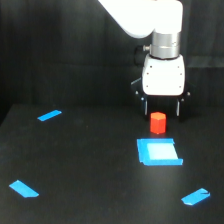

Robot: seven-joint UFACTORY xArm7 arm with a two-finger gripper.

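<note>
A small red block (158,123) stands upright on the dark table toward the right of the camera view. Over it hangs my gripper (163,107), pointing down, with its dark fingers spread apart to either side. The fingers look open, and the block's top shows just below fingertip level. Whether the fingers stand directly around the block or a little behind it, I cannot tell.
Just in front of the block lies a white square (161,152) bordered by blue tape (145,159). Blue tape strips mark the table at back left (50,115), front left (23,189) and front right (195,197). The table's left and middle are clear.
</note>
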